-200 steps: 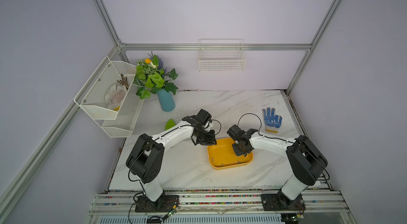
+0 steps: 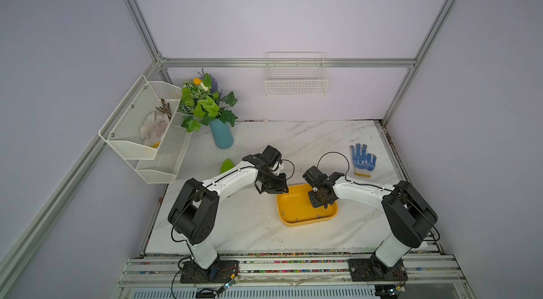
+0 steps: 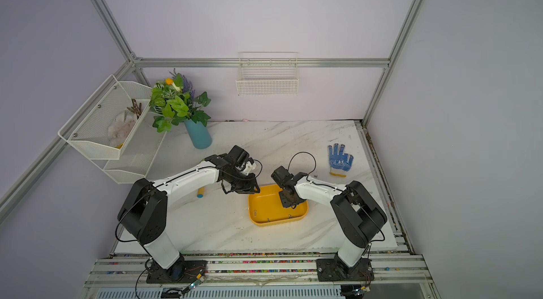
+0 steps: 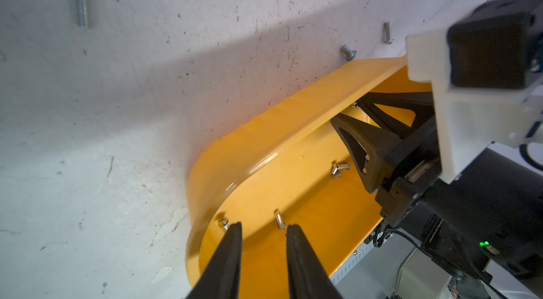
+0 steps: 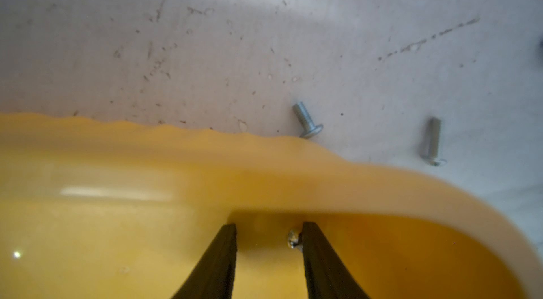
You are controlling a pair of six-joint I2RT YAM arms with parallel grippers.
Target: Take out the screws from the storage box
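Observation:
The yellow box (image 2: 297, 208) holds several small screws, including one (image 4: 279, 218) near its middle and a cluster (image 4: 338, 169) in the left wrist view. My left gripper is over the box's left end, fingers parted, nothing seen between them. My right gripper is open, down inside the box by its far wall; a screw (image 5: 294, 238) sits beside the tip of its right finger, partly hidden by it. Several screws lie on the table outside the box, such as a long one (image 4: 81, 2) and a short one (image 5: 307, 123).
A blue glove (image 2: 362, 160) lies at the back right. A teal vase (image 2: 222, 135) with plants and a wire shelf (image 2: 135, 146) stand at the left. The table behind the box is largely clear.
The right arm has shifted very slightly within the box. The left arm and the box look unchanged.

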